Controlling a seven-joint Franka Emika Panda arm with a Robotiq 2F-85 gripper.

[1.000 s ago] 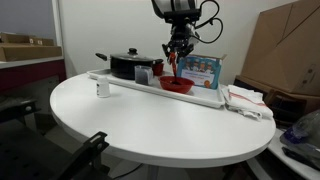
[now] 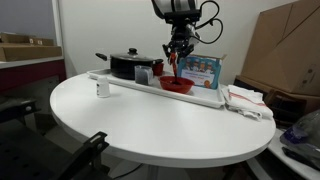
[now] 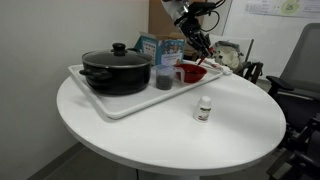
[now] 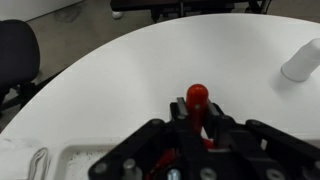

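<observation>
My gripper [image 2: 176, 55] is shut on a slim red handle-like object [image 4: 197, 96], whose rounded end shows between the fingers in the wrist view. In exterior view 1 the object stands roughly upright and reaches down to the red bowl [image 2: 177, 88]. Whether its lower end touches the bowl cannot be made out. The bowl [image 3: 189, 75] sits on the white tray [image 2: 208, 97], just below the gripper.
A black lidded pot [image 3: 117, 70] shares the tray with a grey container [image 3: 166, 78]. Behind stands a blue picture box [image 2: 200, 70]. A white bottle [image 3: 203, 108] and a folded towel [image 2: 248, 101] rest on the table; its front is clear.
</observation>
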